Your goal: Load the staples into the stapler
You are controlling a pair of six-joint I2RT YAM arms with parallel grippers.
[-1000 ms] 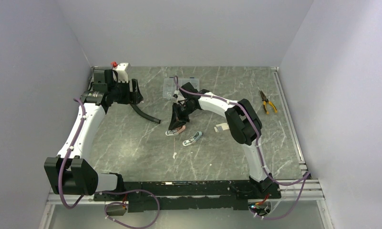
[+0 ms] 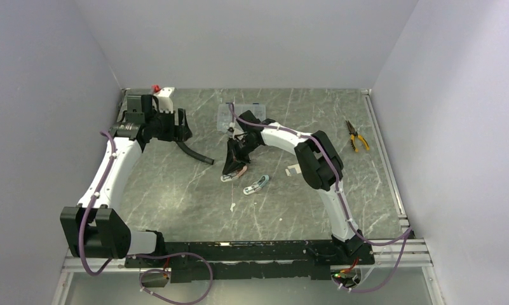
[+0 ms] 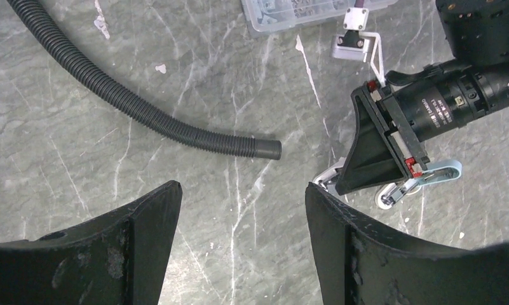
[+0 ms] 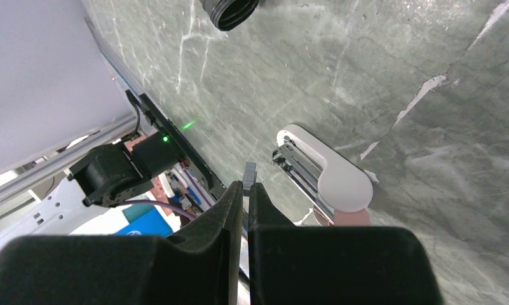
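A strip of grey staples [image 4: 250,172] sticks out from the tips of my right gripper, which is shut on it. Just right of the tips in the right wrist view lies an opened white and pink stapler [image 4: 345,184], its metal channel exposed. The strip appears above and beside this channel; contact cannot be told. From the top, the right gripper partly covers that stapler [image 2: 233,176]. A second stapler, white and light blue [image 2: 256,185], lies close by. Up at the left, my left gripper [image 2: 185,124] stands open and empty, over the table and away from both staplers.
A black ribbed hose [image 3: 194,136] curves across the table left of the staplers. The clear compartment box [image 2: 223,117] sits behind the right gripper. Pale small pieces [image 2: 293,169] lie right of the staplers, and yellow-handled pliers [image 2: 356,138] at far right. The front middle is mostly free.
My right arm has shifted slightly left, and its gripper tips have moved a little over the pink stapler. The left gripper has barely moved to the right.
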